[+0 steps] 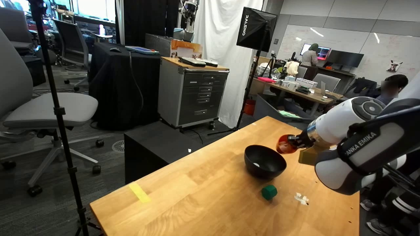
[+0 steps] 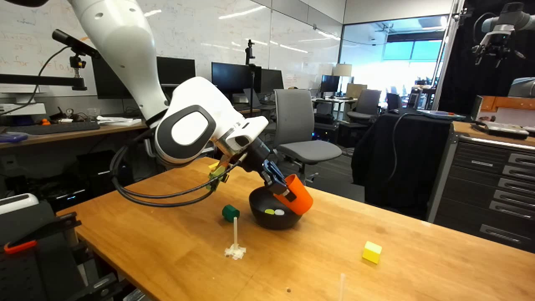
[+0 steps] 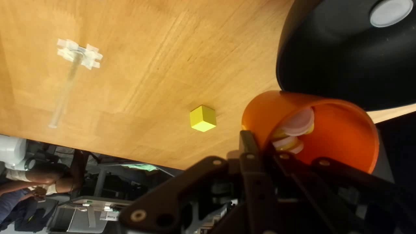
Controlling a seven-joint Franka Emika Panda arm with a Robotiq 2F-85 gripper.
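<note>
My gripper is shut on an orange cup, with the cup's wall between its fingers. Tilted over, the cup has its mouth turned toward the black bowl in exterior view 1. Several pale, pink and yellow discs lie inside the cup in the wrist view. The bowl stands upright on the table, close beside the cup. In it are a yellow-green disc and a white disc.
A green block lies near the bowl, and a yellow cube sits apart on the wooden table. A thin clear rod stands taped to the tabletop. Open table surrounds these pieces.
</note>
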